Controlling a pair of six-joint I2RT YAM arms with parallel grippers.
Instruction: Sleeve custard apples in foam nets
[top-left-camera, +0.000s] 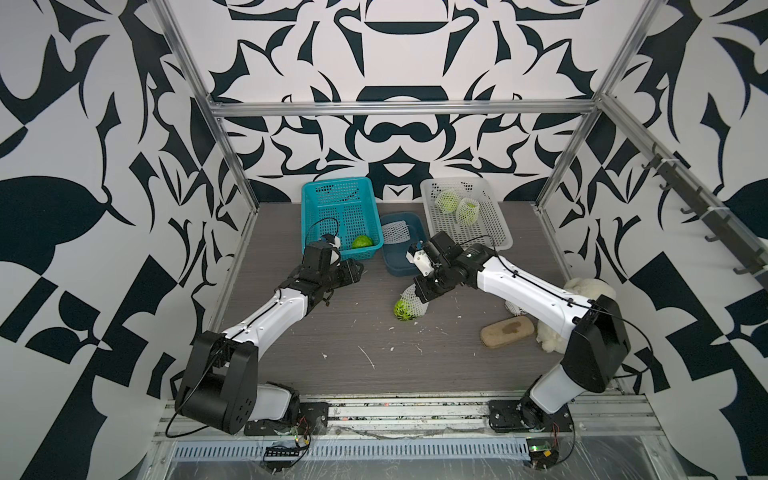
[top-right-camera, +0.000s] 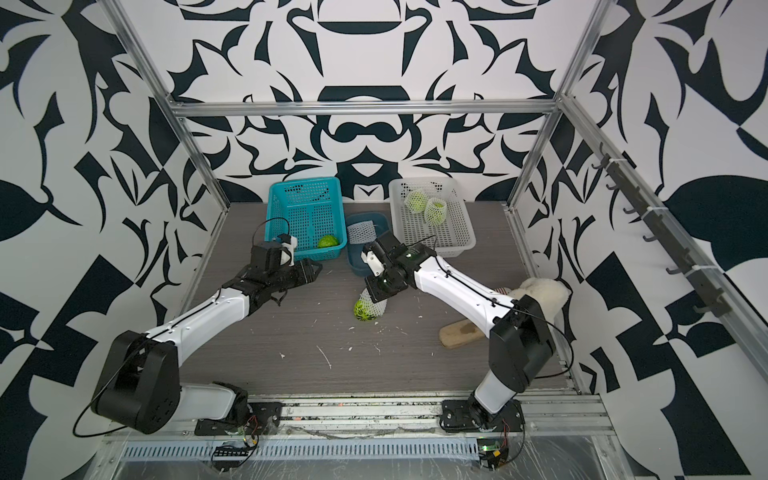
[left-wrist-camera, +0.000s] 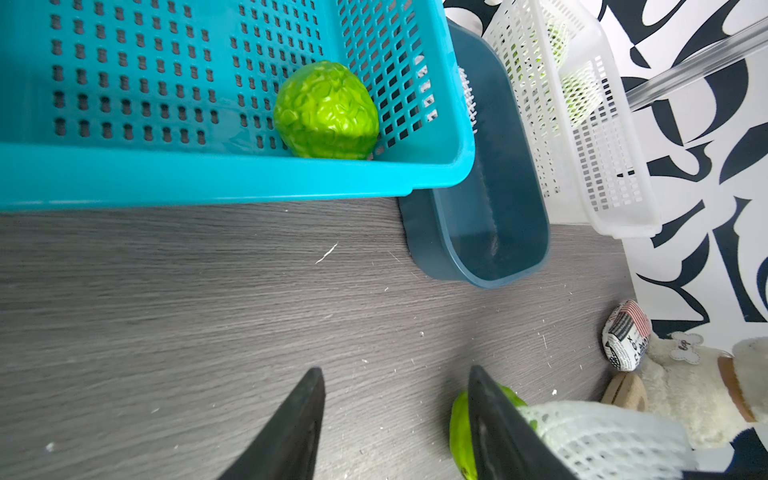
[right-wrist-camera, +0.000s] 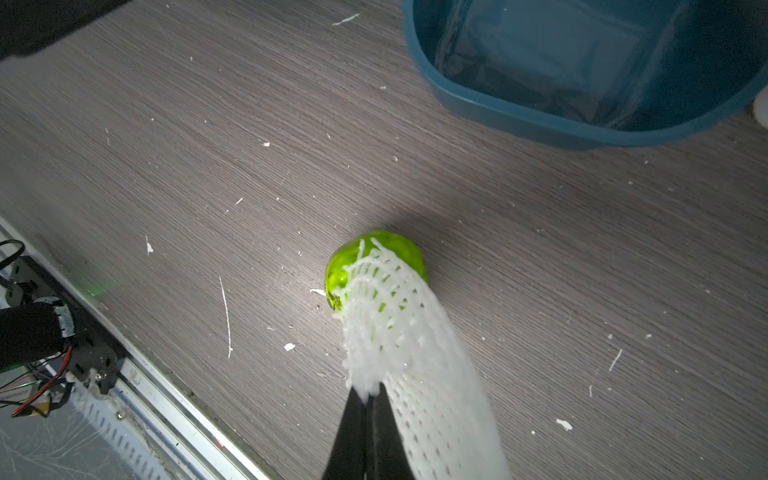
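Note:
A green custard apple (right-wrist-camera: 384, 244) rests on the table. A white foam net (right-wrist-camera: 432, 376) hangs from my right gripper, which is shut on the net's edge. In the right wrist view the net's free end covers part of this fruit; how far it reaches around it cannot be told. My left gripper stands part open above the table, left of the fruit, nothing between its fingers. Another custard apple (left-wrist-camera: 326, 112) sits in the teal basket (left-wrist-camera: 240, 180).
A dark blue bin (top-left-camera: 400, 262) with a foam net (top-left-camera: 395, 232) in it stands beside the teal basket. Netted fruits (top-left-camera: 467, 211) lie in the white basket (top-left-camera: 500, 232). A brown block (top-left-camera: 507, 331) and plush toy (top-right-camera: 544, 296) sit at right. The front table is clear.

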